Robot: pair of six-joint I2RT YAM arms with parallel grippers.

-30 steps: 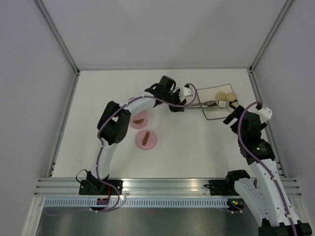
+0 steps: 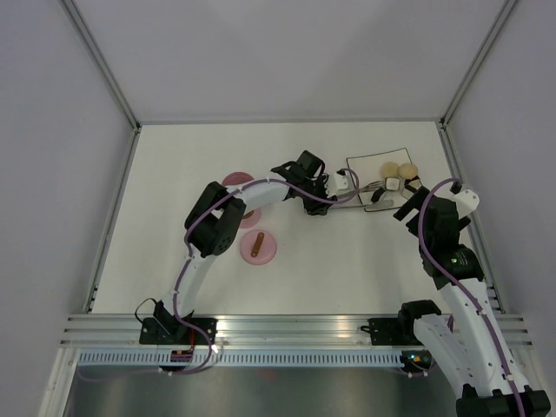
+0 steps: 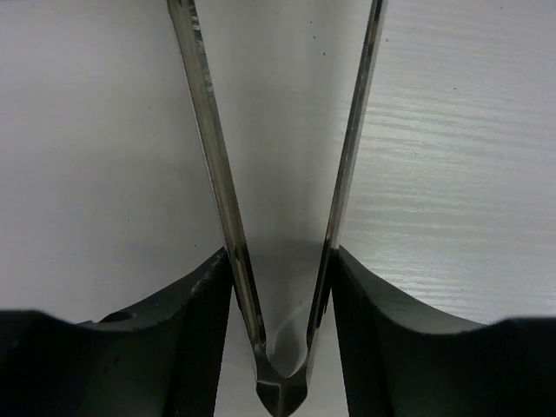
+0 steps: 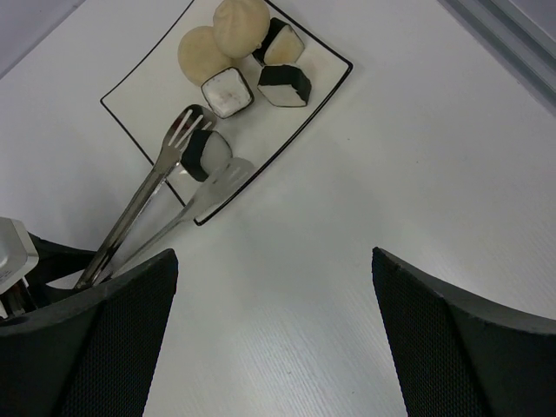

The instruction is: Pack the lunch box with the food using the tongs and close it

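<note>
My left gripper [image 2: 320,200] is low over the table at the lunch box's left side, shut on metal tongs [image 3: 212,130]; their two arms run up between the black fingers. In the right wrist view the tongs' fork arm [image 4: 148,191] and flat arm [image 4: 217,187] reach into the white box [image 4: 143,104], either side of a dark-sided rice piece [image 4: 208,152]. The box also holds two round buns [image 4: 241,24] and several other rice pieces [image 4: 227,91]. My right gripper hangs open above the table, right of the box, with nothing between its fingers.
Pink plates stand left of centre, one [image 2: 269,248] with a brown oblong piece, another [image 2: 248,221] partly under the left arm. The front of the table between them and the right arm is clear. Walls and metal rails border the table.
The left gripper has moved right and toward the front with the tongs, whose tips shifted forward in the box and spread apart. The right arm is still.
</note>
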